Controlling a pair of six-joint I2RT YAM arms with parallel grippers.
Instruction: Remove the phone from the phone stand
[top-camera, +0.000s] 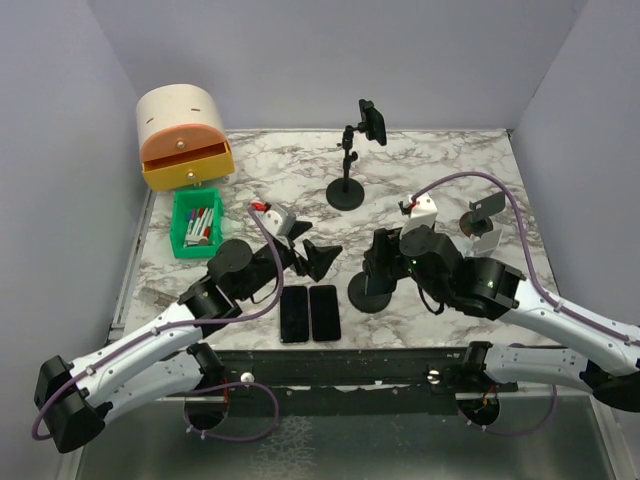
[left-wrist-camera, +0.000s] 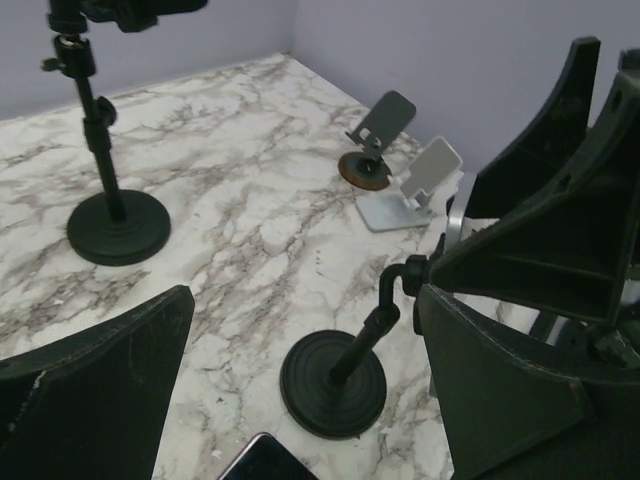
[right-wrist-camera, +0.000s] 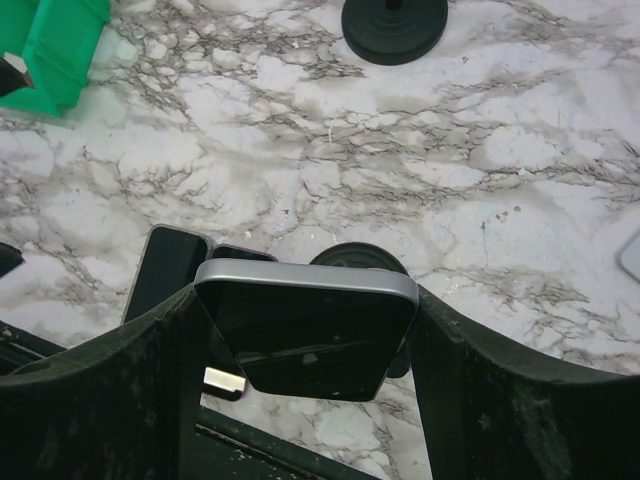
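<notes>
My right gripper is shut on a dark phone with a silver edge, held above the round base of a short black stand. In the left wrist view the stand's curved neck reaches up to the held phone; whether they touch is unclear. My left gripper hangs open left of the stand, above two black phones lying side by side on the marble table. A taller black stand stands at the back.
A green bin of pens and a small drawer cabinet are at the left. Small metal stands stand at the right. The back middle-right of the table is clear.
</notes>
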